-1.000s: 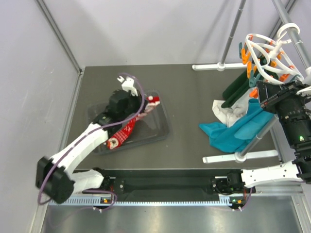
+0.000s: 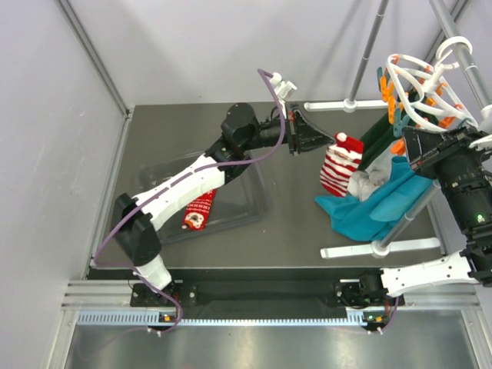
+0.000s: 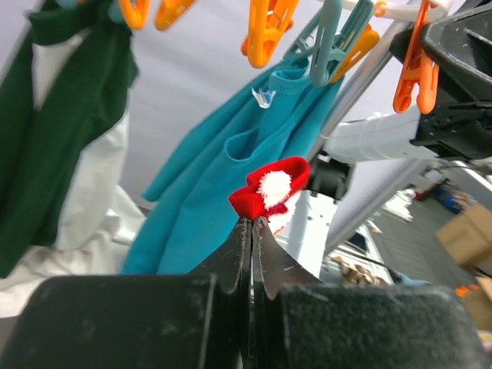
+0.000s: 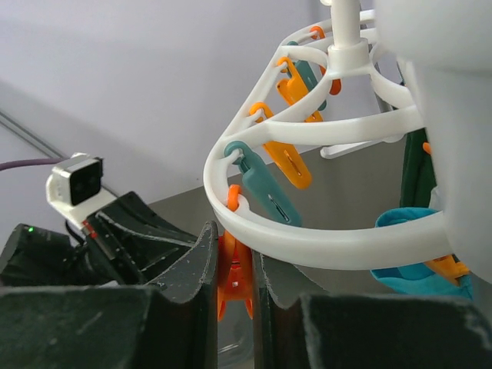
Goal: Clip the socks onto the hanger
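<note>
My left gripper [image 2: 329, 141] holds a red-and-white striped sock [image 2: 340, 165] at its top, shut on it; in the left wrist view its red cuff [image 3: 290, 173] sits at the fingertips. My right gripper is shut on an orange clip [image 4: 229, 250] at the rim of the white hanger [image 4: 323, 246], with red showing behind it. More orange and teal clips [image 4: 265, 188] hang along the rings. Blue [image 2: 361, 211], green and white socks or cloths hang below the hanger.
A clear tray [image 2: 250, 215] with a red patterned sock [image 2: 198, 207] lies on the left of the dark table. The metal stand [image 2: 411, 244] frames the right side.
The left arm has swung right from the tray to the hanger, carrying the striped sock out of the tray. The right arm looks unmoved in the top view.
</note>
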